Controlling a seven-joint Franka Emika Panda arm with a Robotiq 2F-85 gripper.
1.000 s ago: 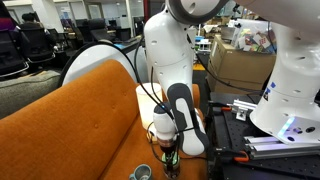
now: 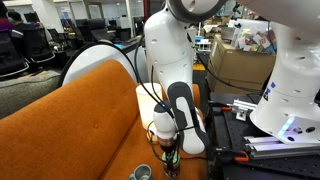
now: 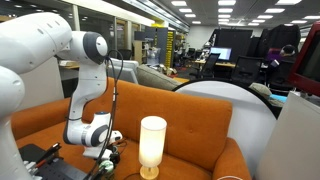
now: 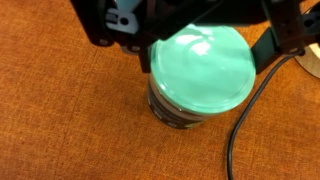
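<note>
A jar with a pale green lid (image 4: 203,68) stands on the orange couch seat, filling the middle of the wrist view. My gripper is open around the lid, with dark fingers on its left and right. From the first exterior view, the gripper (image 2: 168,160) points down low over the seat, and only a bit of green shows between its parts. In the second exterior view the gripper (image 3: 108,165) is low at the front of the couch, and the jar there is mostly hidden.
A metal cup (image 2: 142,172) is beside the gripper on the seat. A lit lamp (image 3: 152,142) stands on the couch (image 3: 190,120) seat. A black cable (image 4: 240,122) runs over the seat, right of the jar. The couch's left stretch is clear.
</note>
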